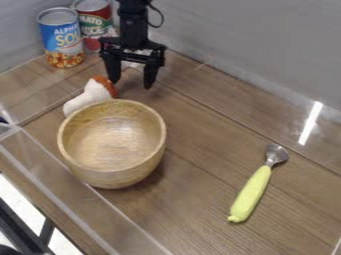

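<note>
My black gripper stands open at the back of the wooden table, its fingers pointing down, just right of the cans. A white object with an orange end lies on its side behind and left of a wooden bowl, below and left of the gripper. A spoon-like utensil with a yellow-green handle lies at the right.
An Alpha soup can and a red can stand in the back left corner. Walls bound the back and right. The middle of the table is clear.
</note>
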